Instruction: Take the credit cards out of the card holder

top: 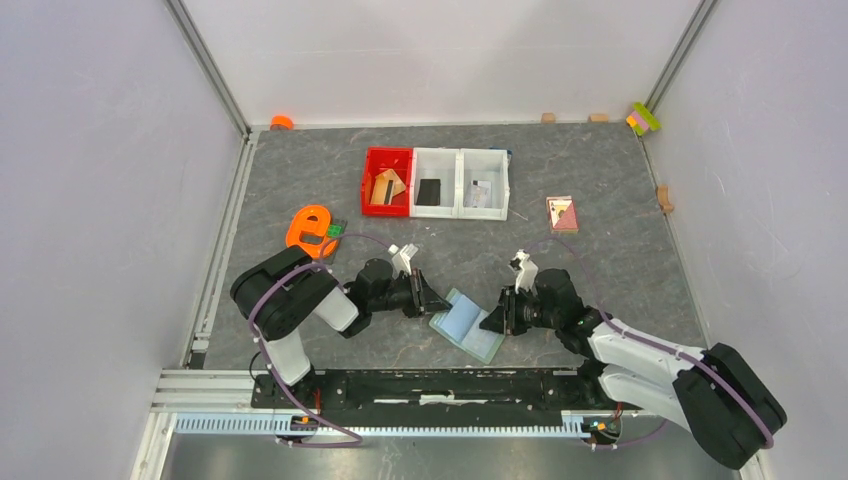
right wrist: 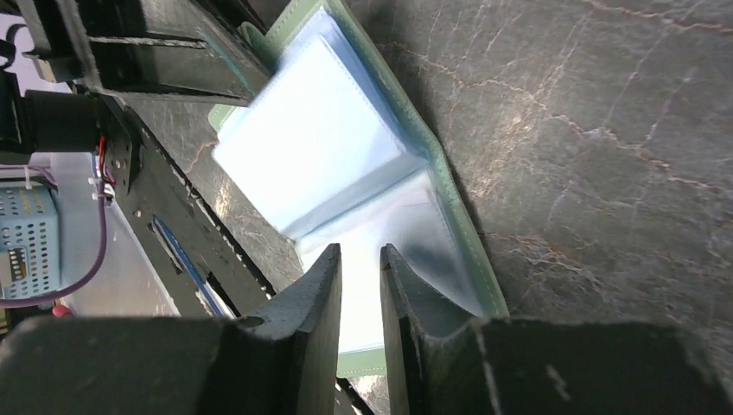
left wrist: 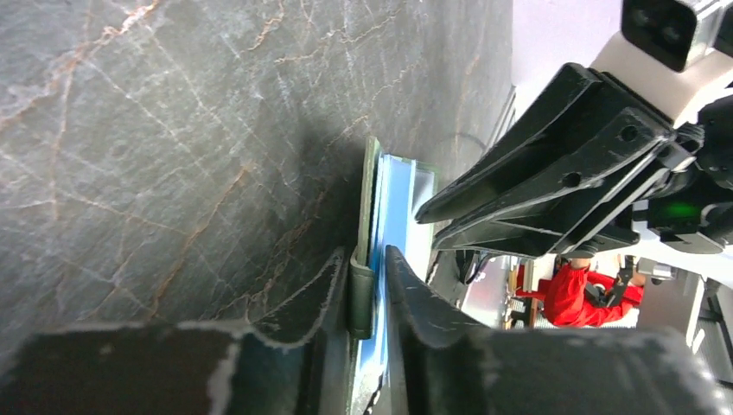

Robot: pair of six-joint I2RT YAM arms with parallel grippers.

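The card holder (top: 468, 330), pale green at the edges with bluish-white sleeves, lies spread between my grippers near the table's front. My left gripper has its fingers slightly apart, with the green cover edge and blue sleeves between them. Over the right half of the holder is my right gripper; its fingers stand a little apart, and a white sleeve (right wrist: 346, 290) shows through the gap. I cannot make out a separate credit card in the sleeves. In the right wrist view, the left gripper's fingers (right wrist: 181, 65) hide the holder's far corner.
At the back stand a red bin (top: 388, 154) and a white two-compartment bin (top: 436, 157) with a few items inside. A pink-and-cream box (top: 562, 215) lies to the right, an orange ring-shaped object (top: 300, 228) to the left. Table behind the holder is clear.
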